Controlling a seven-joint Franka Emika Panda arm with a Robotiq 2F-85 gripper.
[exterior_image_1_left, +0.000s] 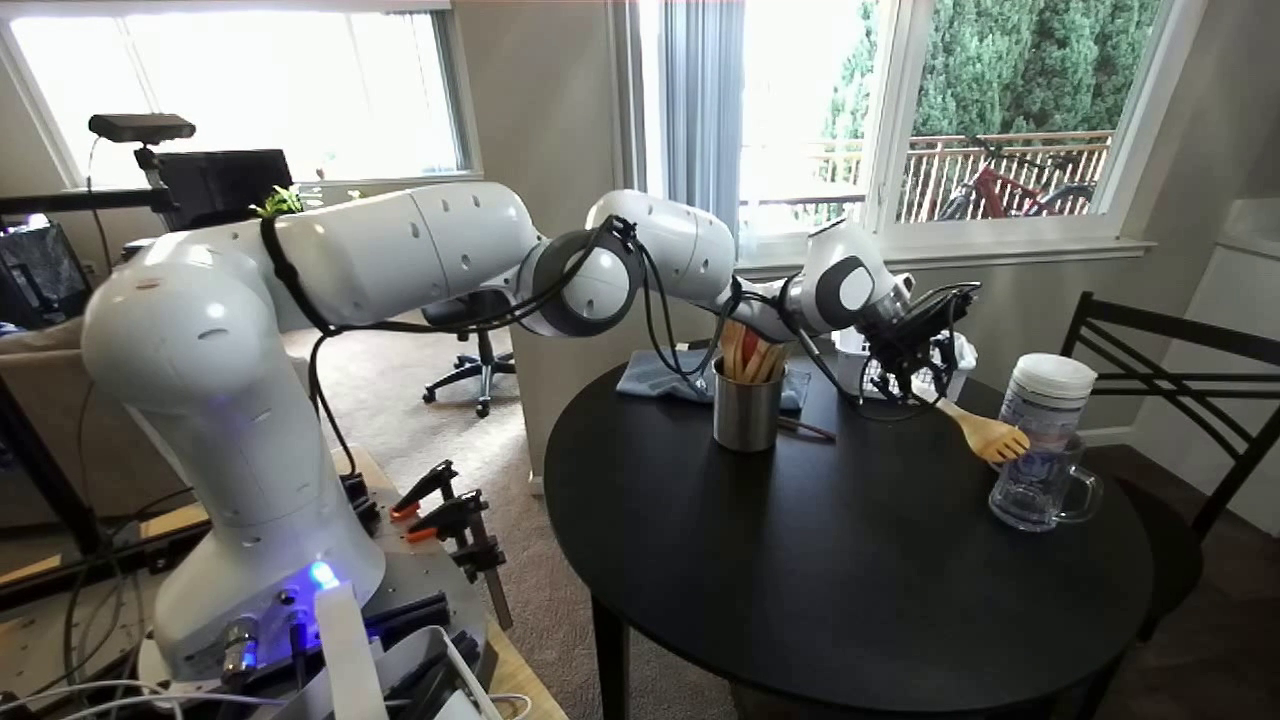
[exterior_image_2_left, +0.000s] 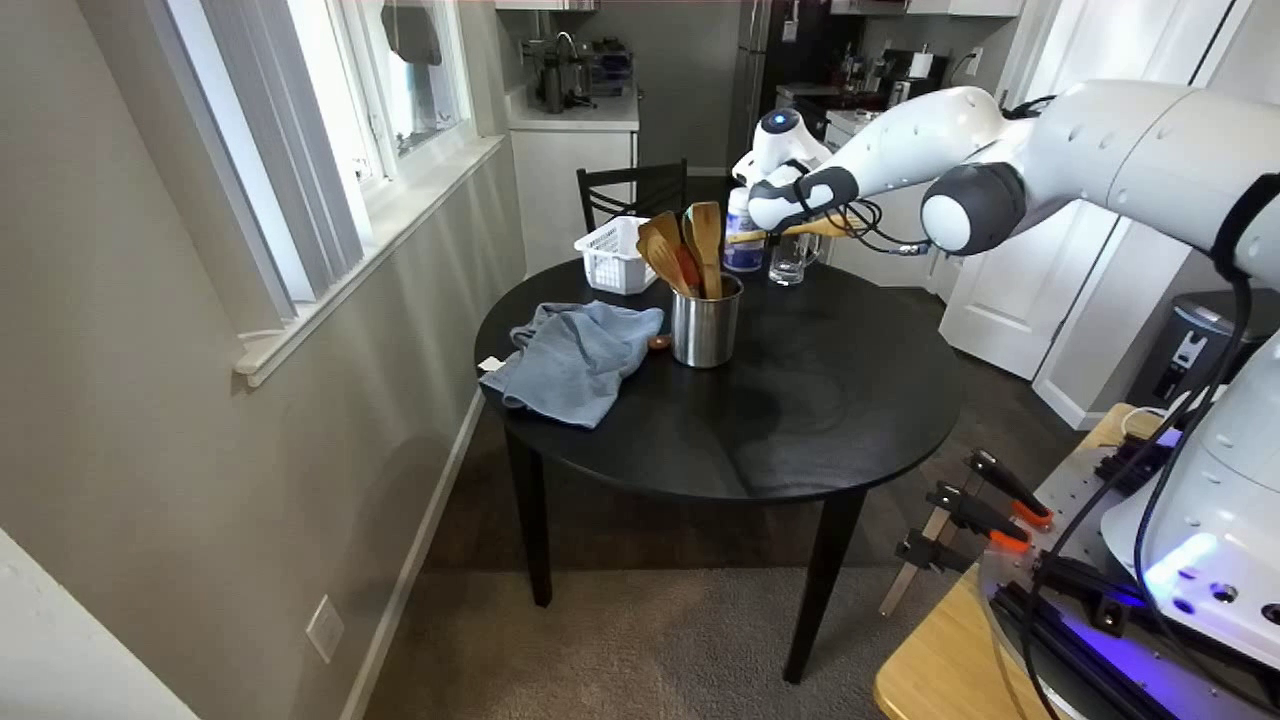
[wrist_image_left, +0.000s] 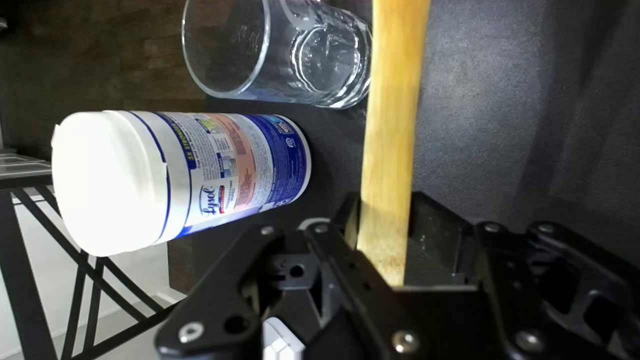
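Observation:
My gripper is shut on the handle of a wooden fork-ended utensil (exterior_image_1_left: 986, 434), which shows as a pale strip (wrist_image_left: 393, 120) running up the wrist view. In exterior view 1 the utensil slants down to the right above the black table, its tines in front of the wipes canister (exterior_image_1_left: 1048, 394) from that angle. A clear glass mug (wrist_image_left: 324, 57) stands beside the white-lidded canister (wrist_image_left: 234, 165). Whether the utensil touches either one cannot be told.
A steel holder (exterior_image_2_left: 705, 329) full of wooden utensils stands on the round table (exterior_image_1_left: 768, 576), near a blue-grey cloth (exterior_image_2_left: 581, 364) and a white basket (exterior_image_2_left: 617, 254). The table's front half is clear. A black chair (exterior_image_1_left: 1170, 384) is behind the canister.

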